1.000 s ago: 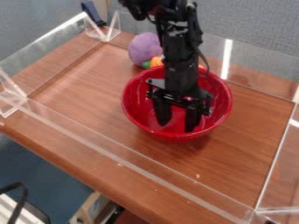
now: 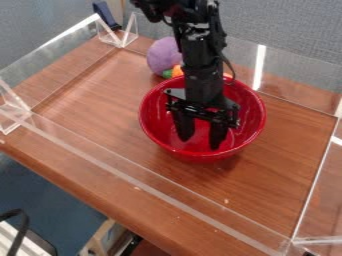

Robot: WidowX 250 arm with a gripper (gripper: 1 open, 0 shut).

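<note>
A red bowl [image 2: 201, 149] sits on the wooden table toward the back right of the middle. My black gripper [image 2: 202, 128] reaches down into it from above, its fingers low inside the bowl. Whether the fingers are shut or hold anything is hard to tell, as the dark parts blend together.
Behind the bowl are a purple ball [image 2: 163, 55] and a small orange and green item [image 2: 175, 71], partly hidden. Clear plastic walls edge the wooden table [image 2: 94, 110]. The left and front of the tabletop are bare.
</note>
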